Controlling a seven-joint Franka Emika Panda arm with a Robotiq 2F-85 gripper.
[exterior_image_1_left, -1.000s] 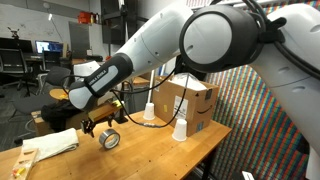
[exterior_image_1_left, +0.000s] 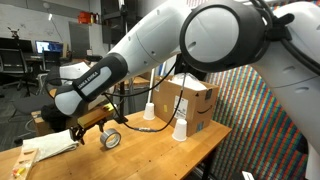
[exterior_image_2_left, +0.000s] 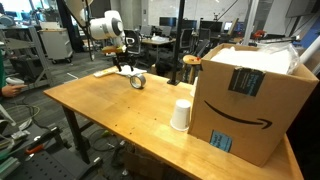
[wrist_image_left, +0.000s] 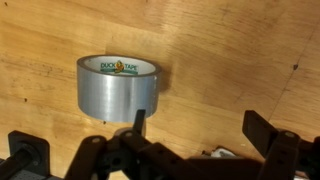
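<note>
A roll of silver duct tape (wrist_image_left: 118, 98) rests on the wooden table, its label readable inside the ring. Toward the left of the wrist view, it lies beside and below one finger, not between the fingers. My gripper is open, with bare wood showing in the gap. In exterior view 1 the gripper (exterior_image_1_left: 88, 131) hangs over the table just left of the tape roll (exterior_image_1_left: 110, 139). Exterior view 2 has the roll (exterior_image_2_left: 137, 83) near the far part of the table.
A white cloth (exterior_image_1_left: 52, 146) lies left of the gripper, with a shallow box (exterior_image_1_left: 22, 164) at the near left corner. Two white cups, one near (exterior_image_1_left: 180, 130) and one farther back (exterior_image_1_left: 149, 111), stand by a large cardboard box (exterior_image_1_left: 190, 102). The table's middle is free.
In exterior view 1 my gripper has shifted left and slightly down, toward the cloth and farther from the tape roll. The roll has stayed in place.
</note>
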